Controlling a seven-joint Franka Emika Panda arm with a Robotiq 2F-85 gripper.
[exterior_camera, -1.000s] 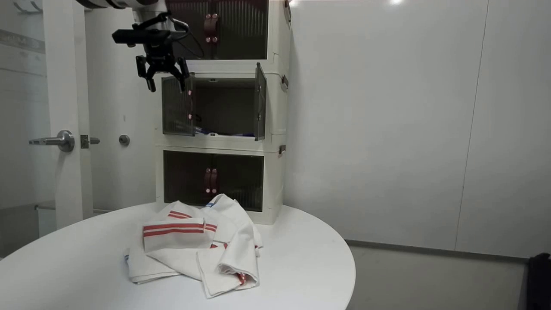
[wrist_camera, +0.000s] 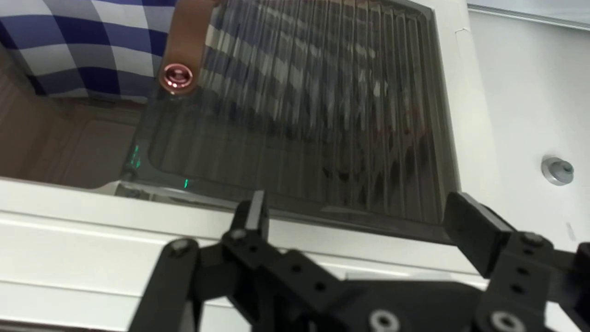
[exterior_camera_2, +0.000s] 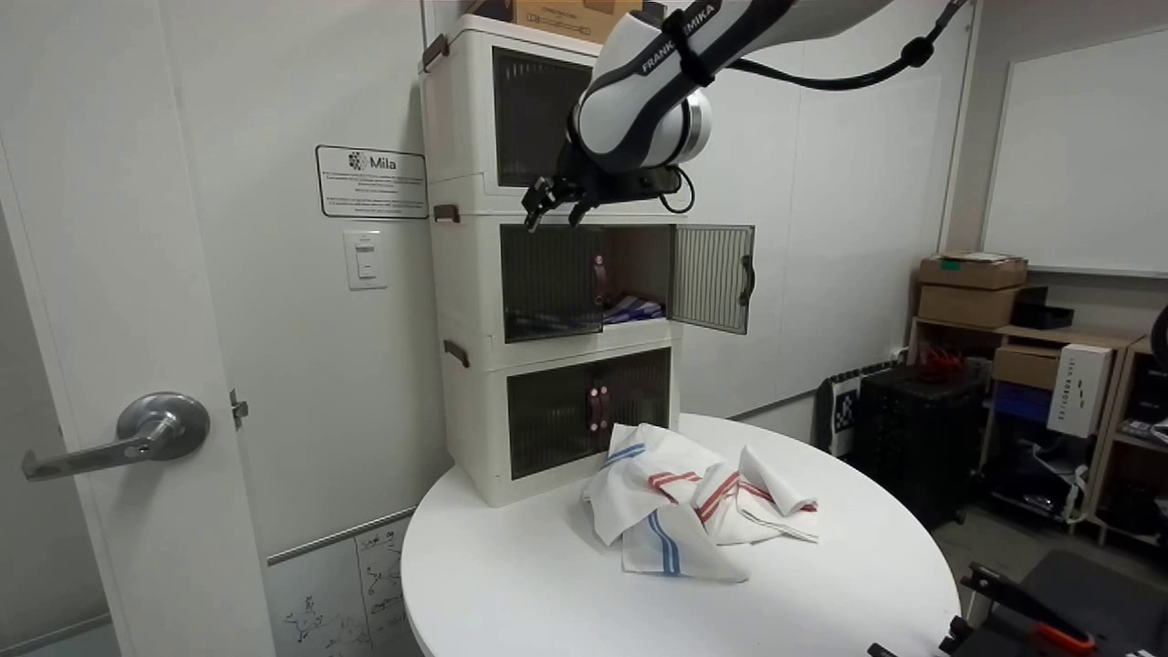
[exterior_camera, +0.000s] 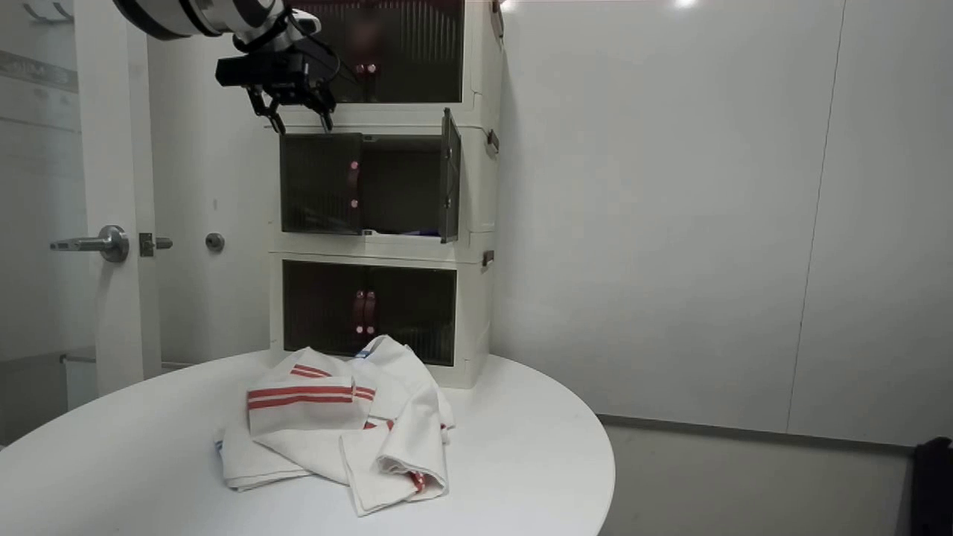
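Note:
My gripper (exterior_camera: 301, 128) hangs in front of the upper edge of the middle cabinet's left door (exterior_camera: 319, 183). Its fingers (wrist_camera: 476, 229) are spread wide in the wrist view, with nothing between them. That ribbed dark door (wrist_camera: 309, 116) is swung to, or nearly so, against the frame. The right door (exterior_camera_2: 712, 277) stands wide open. Inside the middle compartment lies a blue and white checked cloth (wrist_camera: 88, 47), seen partly through the door. White towels with red and blue stripes (exterior_camera: 308, 412) lie crumpled on the round table (exterior_camera: 536, 447) before the cabinets.
The upper cabinet (exterior_camera_2: 542, 115) and the lower cabinet (exterior_camera: 368, 313) have their doors shut. A white door with a metal handle (exterior_camera_2: 164, 427) stands to the left. The table's right side is clear.
The middle cabinet's left door has swung inward, from partly open to shut or nearly so. My gripper has moved slightly right and up, and tilted. The towels have not moved.

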